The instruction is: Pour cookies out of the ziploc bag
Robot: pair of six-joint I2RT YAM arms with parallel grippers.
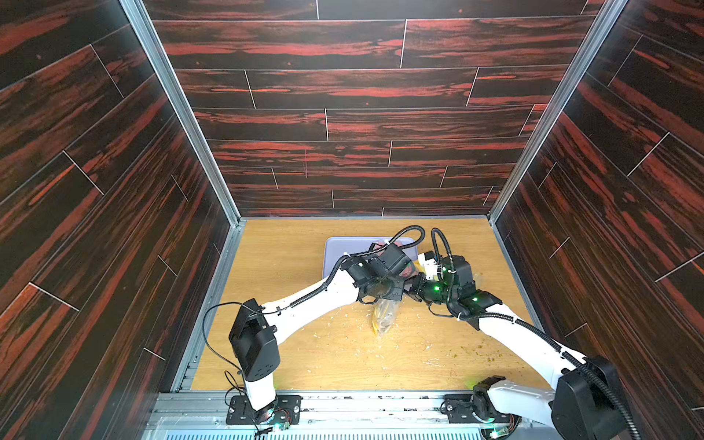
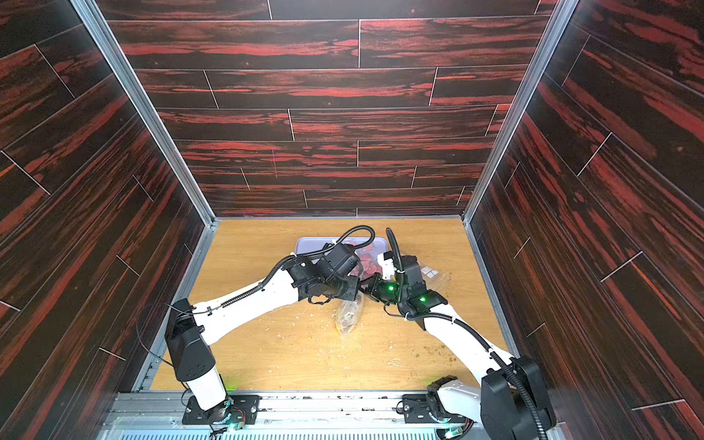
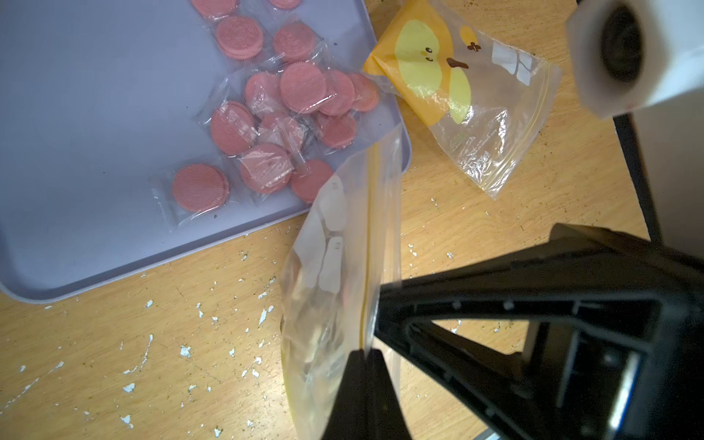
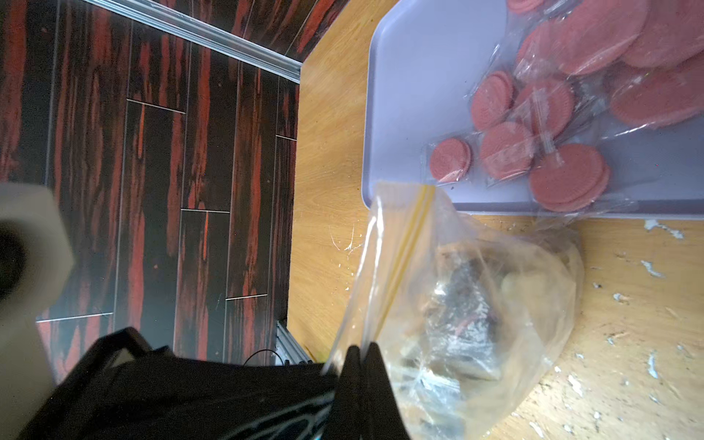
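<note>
A clear ziploc bag (image 4: pixel 469 330) with a yellow zip strip hangs between my two grippers, wrapped items showing inside it. In the left wrist view, the shut fingertips of my left gripper meet at the bag's zip edge. My right gripper is likewise shut at the bag's top edge, by the zip strip. The film between each pair of fingers is thin. Pink cookies (image 3: pixel 304 88) in clear wrappers lie in a lavender tray (image 3: pixel 88 146) just beyond the bag. From above, the arms cover much of the bag (image 1: pixel 384 316).
A second ziploc bag (image 3: pixel 469 95), flat and looking empty, with a yellow cartoon print, lies on the wood right of the tray. White flecks dot the table (image 3: pixel 183 330). The two grippers are very close together. Table room is free at the front.
</note>
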